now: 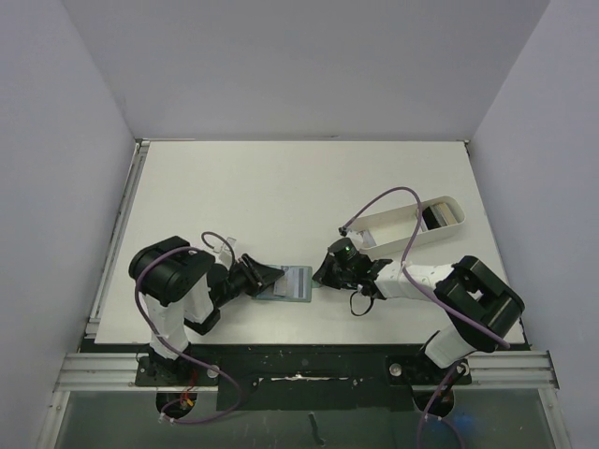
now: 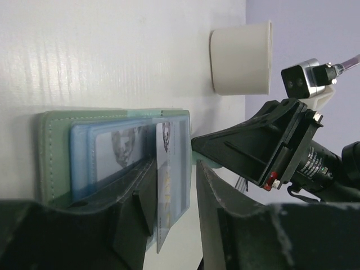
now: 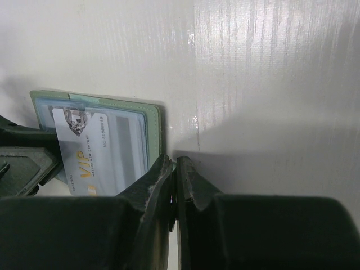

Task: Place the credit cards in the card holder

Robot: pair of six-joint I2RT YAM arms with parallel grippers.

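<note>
The green card holder [image 1: 298, 296] lies spread on the table between both grippers, its clear bluish sleeve uppermost. A white VIP card [image 3: 84, 149] rests at this sleeve; how deep it sits is unclear. In the left wrist view, the card [image 2: 163, 163] shows nearly edge-on, with its near end between my left gripper's fingers. That left gripper is open, its fingers [image 2: 205, 188] parted on either side of the card. My right gripper is shut on a small green edge of the holder [image 3: 153, 132], at the right side.
At the back right stands a white tray [image 1: 398, 241] containing several dark and tan cards [image 1: 437, 216] at its right end. A pale card [image 1: 363, 238] is at its left end. The table's far left and centre are clear.
</note>
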